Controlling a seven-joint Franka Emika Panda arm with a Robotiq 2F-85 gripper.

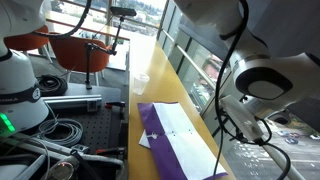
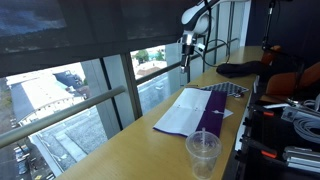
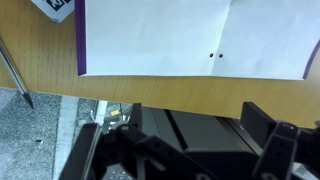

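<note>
A white sheet with purple edges (image 3: 185, 40) lies flat on the wooden table, filling the top of the wrist view. From the side it shows as a white and purple sheet (image 1: 173, 135), and again as a sheet in the second exterior view (image 2: 190, 112). My gripper is open, its black fingers (image 3: 258, 118) spread wide with nothing between them. It hangs above the table's window-side edge, apart from the sheet. In the second exterior view the arm (image 2: 195, 35) is raised at the far end of the table.
A clear plastic cup (image 2: 203, 152) stands near the table's near end. A small white card (image 3: 58, 8) and a thin grey pen-like object (image 3: 14, 72) lie left in the wrist view. Windows (image 2: 150, 62) run along one side. Bare table (image 2: 115, 155) extends beside the sheet.
</note>
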